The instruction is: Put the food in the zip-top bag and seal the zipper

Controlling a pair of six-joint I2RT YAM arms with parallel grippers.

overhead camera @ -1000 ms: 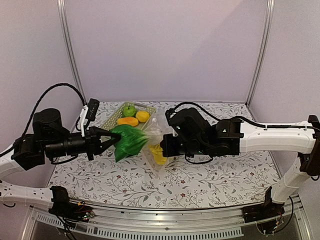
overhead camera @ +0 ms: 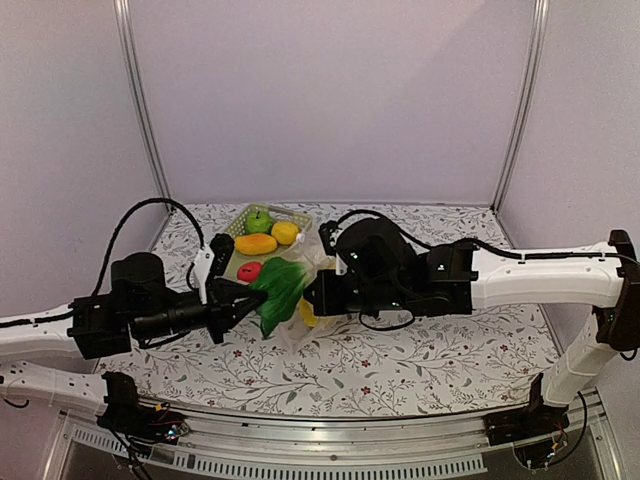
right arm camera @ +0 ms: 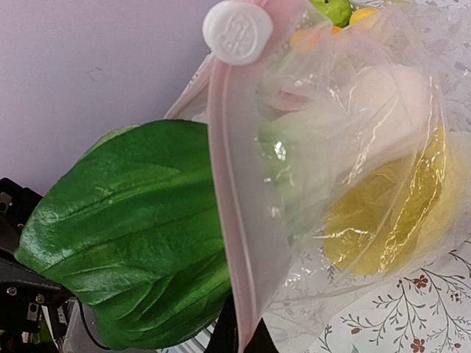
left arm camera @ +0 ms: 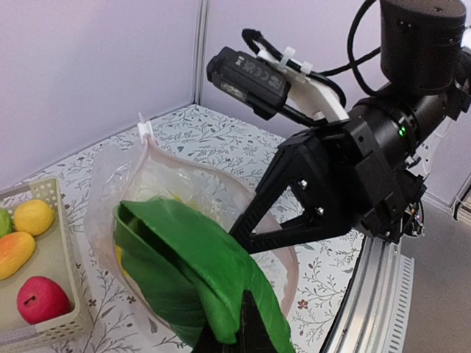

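Note:
A leafy green vegetable (overhead camera: 281, 290) with a pale stem is pinched by its leaf in my left gripper (overhead camera: 262, 297), which is shut on it. Its stem end lies inside the clear zip top bag (right arm camera: 316, 220), while the broad green leaves (right arm camera: 147, 228) stay outside the mouth. My right gripper is shut on the bag's pinkish rim (right arm camera: 234, 243), holding the mouth spread. The white slider (right arm camera: 237, 32) sits at one end of that rim. A yellow item (right arm camera: 383, 213) is visible through the film.
A beige basket (left arm camera: 68, 257) stands behind the bag, with a red fruit (left arm camera: 43, 299), an orange mango-like fruit (overhead camera: 255, 244), a yellow lemon-like fruit (overhead camera: 285, 232) and a green apple or pepper (overhead camera: 258, 221). The table's front right is clear.
My left gripper has moved right and slightly down with the leafy vegetable, pushing it closer to the right gripper and into the bag. The red fruit has come into view. My right arm shifted slightly left.

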